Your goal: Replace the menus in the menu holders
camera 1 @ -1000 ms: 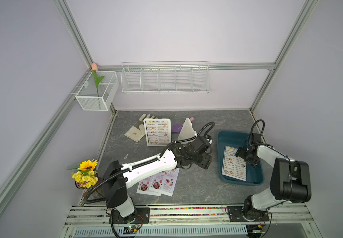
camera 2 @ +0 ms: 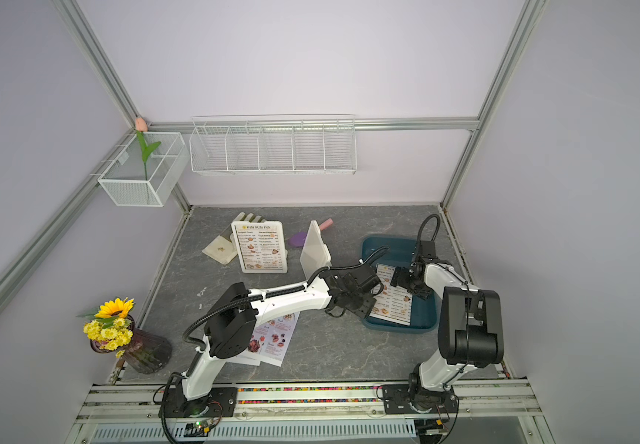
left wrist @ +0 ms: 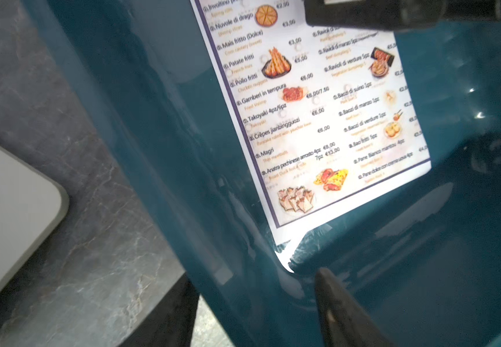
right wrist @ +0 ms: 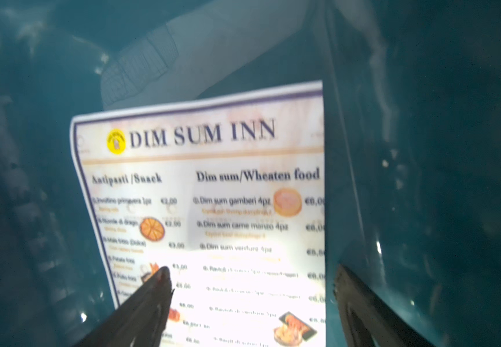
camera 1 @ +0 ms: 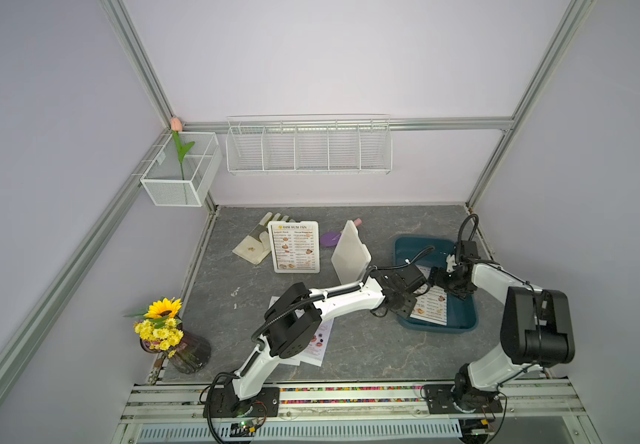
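Note:
A white Dim Sum Inn menu [camera 1: 430,298] lies flat in the teal tray [camera 1: 469,319]. Over the tray's left side is my left gripper, its fingers apart; the tray's wall runs between them in the left wrist view. My right gripper stands open above the same menu, holding nothing. One white menu holder [camera 1: 294,247] faces front with a Dim Sum Inn menu in it. Another holder [camera 1: 350,255] stands turned sideways, so its faces are hard to see. Other printed menus [camera 1: 314,349] lie on the table, partly hidden under my left arm.
Behind the holders lie a pair of gloves [camera 1: 254,246] and a purple item with a pink handle [camera 1: 329,239]. A vase with yellow flowers [camera 1: 186,353] stands at the front left. Bare table shows in front of the tray and at the left.
The tray has shifted left and slightly toward the back, with the menu in it and my right gripper alongside. My left gripper has moved right, from beside the tray to over its left side.

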